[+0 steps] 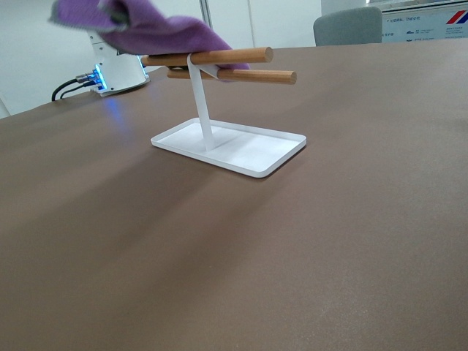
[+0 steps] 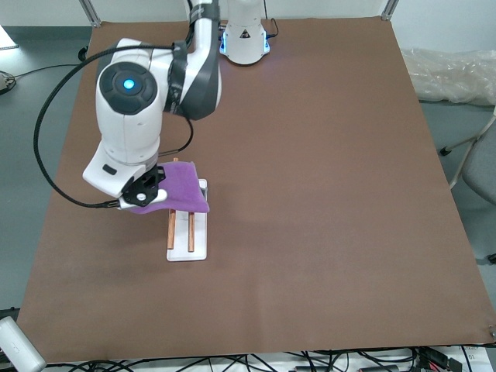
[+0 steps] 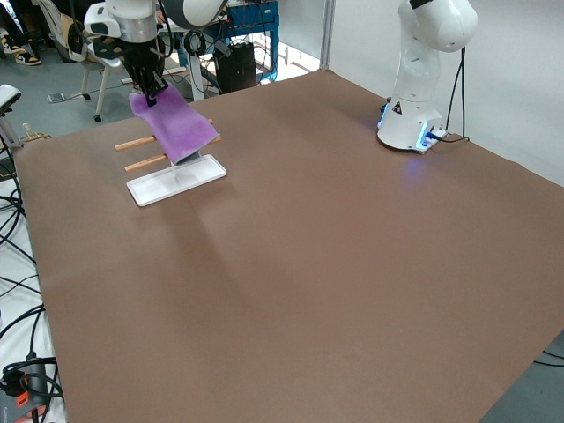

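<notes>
A purple cloth [image 2: 180,186] is draped over a small white rack with two wooden rods [image 1: 248,76] on a white tray [image 3: 176,183]; in the top view its left end rises off the rods. My gripper [image 3: 152,95] is at the raised end of the cloth, under the white arm, on the left side of the rack in the camera left view. Its fingertips are hidden by the arm and cloth, so I cannot tell how they stand.
The arm's own white base [image 3: 410,123] stands at the table's far edge. The brown tabletop [image 2: 325,201] around the rack is otherwise clear. Cables lie beyond the near edge.
</notes>
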